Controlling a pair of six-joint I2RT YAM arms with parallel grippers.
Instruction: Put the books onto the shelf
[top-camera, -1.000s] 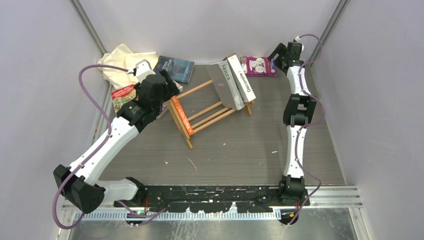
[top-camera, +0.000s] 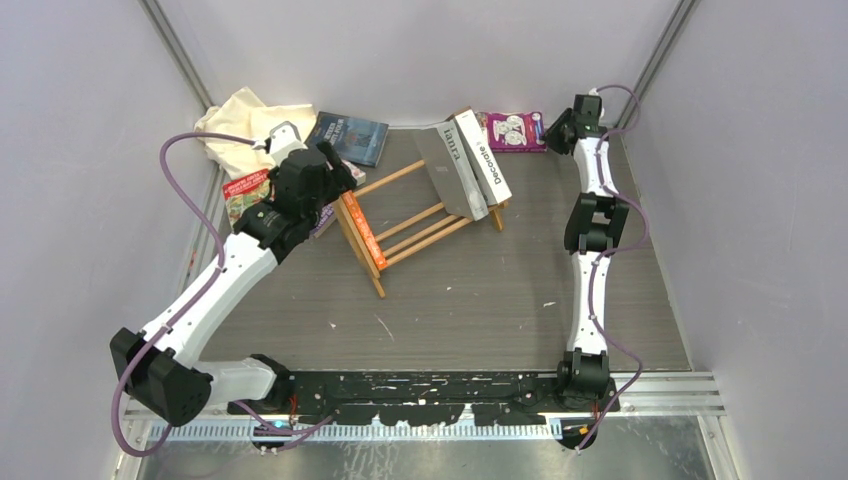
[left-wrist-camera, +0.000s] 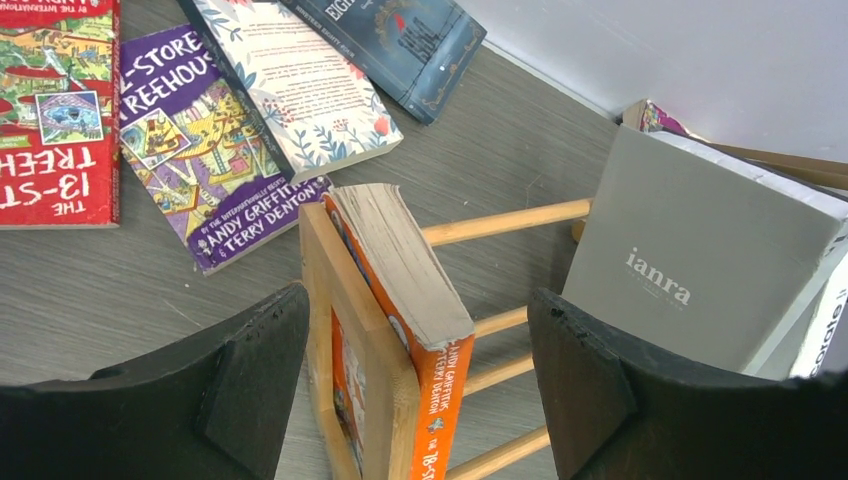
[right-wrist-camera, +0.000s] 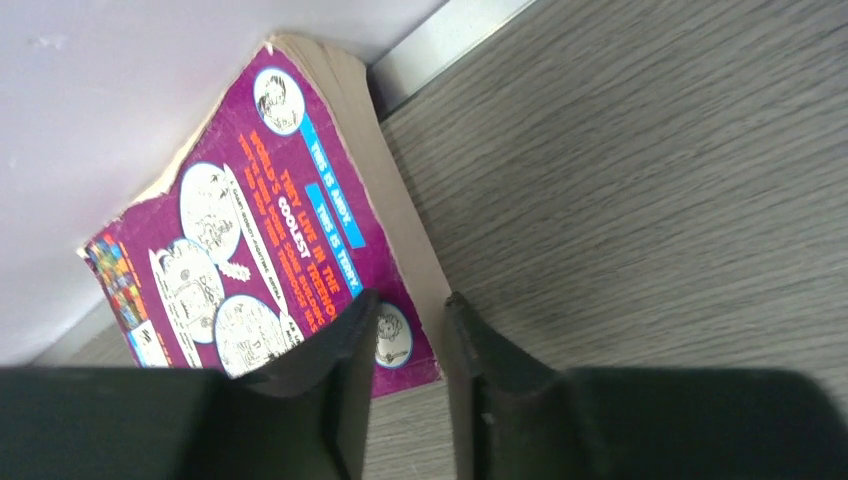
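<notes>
In the right wrist view, a purple book (right-wrist-camera: 290, 230) lies against the back wall. My right gripper is at its near corner, fingers part open, one finger over the cover and the other by the page edge. A wooden rack (top-camera: 425, 238) stands mid-table, with an orange-spined book (left-wrist-camera: 440, 400) at its left end and a grey "ianra" file (left-wrist-camera: 690, 250) plus a white "Decorate" file (top-camera: 483, 160) leaning at its right. Above the orange book, my left gripper is open; whether its fingers reach down beside the book, I cannot tell.
Left of the rack lie a red book (left-wrist-camera: 60, 120), a purple treehouse book (left-wrist-camera: 205, 150), a floral book (left-wrist-camera: 295, 90) and a dark blue book (top-camera: 348, 138). Cream cloth (top-camera: 245, 120) fills the back left corner. The front table area is bare.
The right gripper's fingers have narrowed at the purple book's right end. That book has slid slightly left. My left arm stays put, as do the rack and files.
</notes>
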